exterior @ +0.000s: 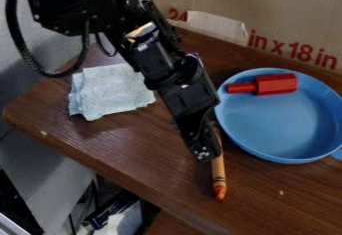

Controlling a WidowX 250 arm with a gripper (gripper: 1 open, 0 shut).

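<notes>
An orange crayon (219, 179) lies on the wooden table just left of a blue round pan (281, 134). My black gripper (207, 151) hangs low over the upper end of the crayon, beside the pan's left rim. Whether its fingers are open or shut on the crayon is hard to tell. A red cylindrical object with a thinner tip (267, 85) lies in the back part of the pan.
A folded light cloth (104, 91) lies on the left of the table (120, 159). A cardboard box (281, 19) stands behind. The table's front-left edge drops away to clutter below.
</notes>
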